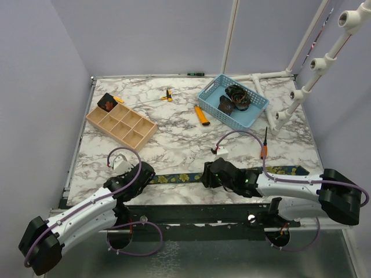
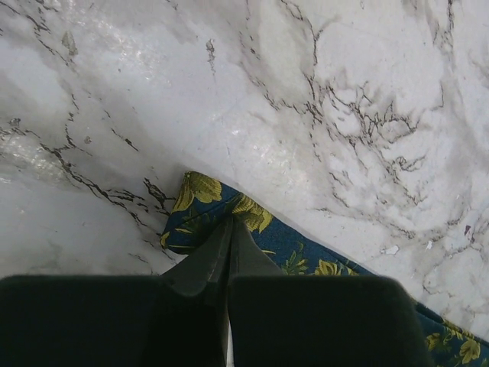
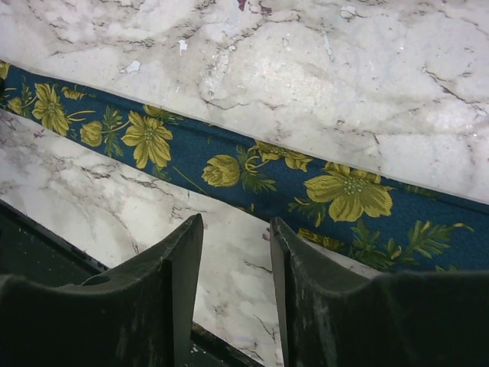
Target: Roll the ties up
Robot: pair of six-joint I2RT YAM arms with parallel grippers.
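Observation:
A dark blue tie with yellow flowers (image 1: 177,178) lies stretched flat along the front of the table, passing behind my right arm. Its left end (image 2: 200,196) shows a crease beside my left gripper. That gripper is shut, fingertips down at the cloth; whether any fabric is pinched between them I cannot tell. My right gripper is part open, nothing between its fingers. In the right wrist view its tips appear at the near edge of the tie, whose middle (image 3: 221,170) runs flat across the picture.
Behind the left arm is a wooden compartment tray (image 1: 134,141) with a dark, orange-patterned item (image 1: 107,102) at its far corner. A blue basket (image 1: 250,117) holds dark things. An orange tool (image 1: 202,115) and a screwdriver (image 1: 264,152) lie on the marble top. The centre is clear.

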